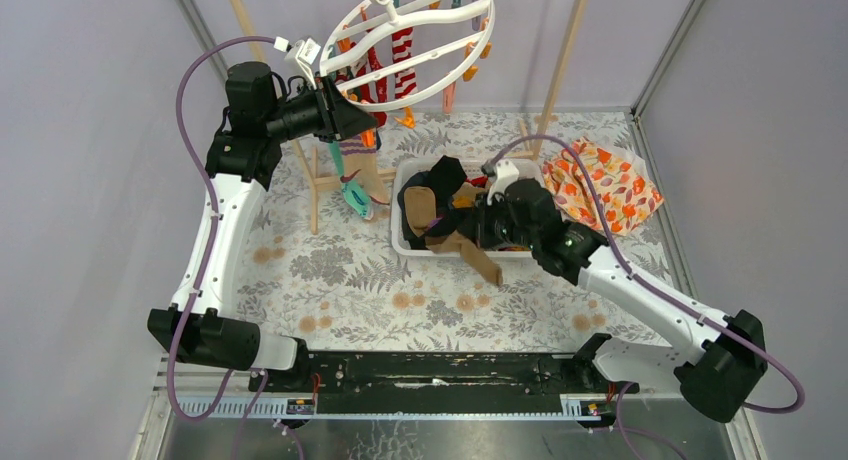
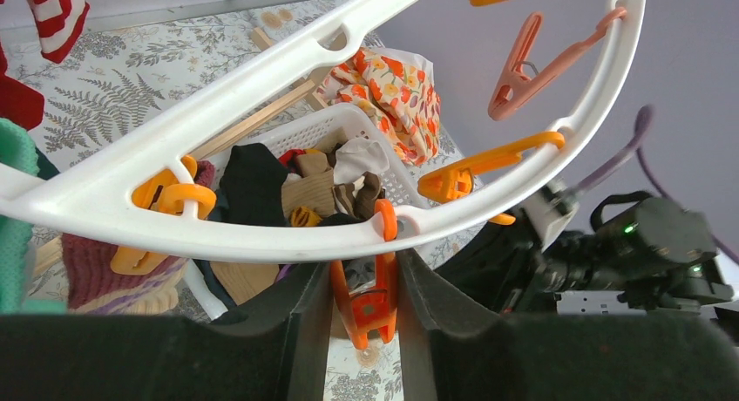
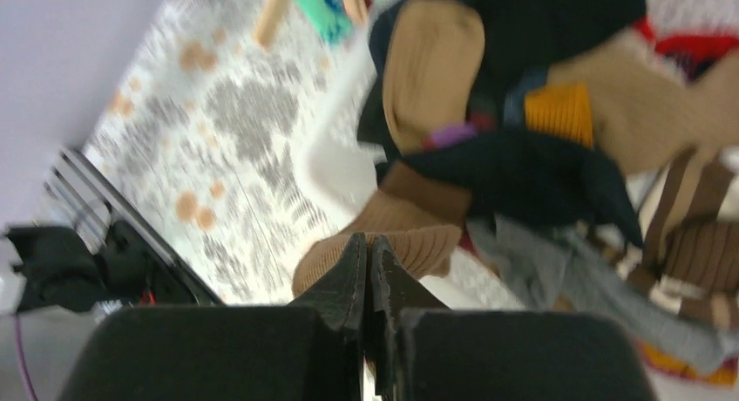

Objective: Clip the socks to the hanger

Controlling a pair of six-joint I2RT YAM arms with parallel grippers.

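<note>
The white round hanger (image 1: 407, 105) hangs at the top, orange clips on it and several socks hanging at its left. My left gripper is shut on an orange clip (image 2: 370, 307) at the rim. My right gripper (image 1: 481, 235) is shut on a tan sock (image 3: 383, 244), which hangs over the front of the white basket (image 1: 402, 248) in the top view. More socks, black, brown, grey and red, lie in the basket. The right wrist view is blurred.
A wooden stand (image 1: 572, 20) frames the hanger. An orange floral bag (image 1: 610, 185) lies right of the basket. The patterned floor in front of the basket is clear.
</note>
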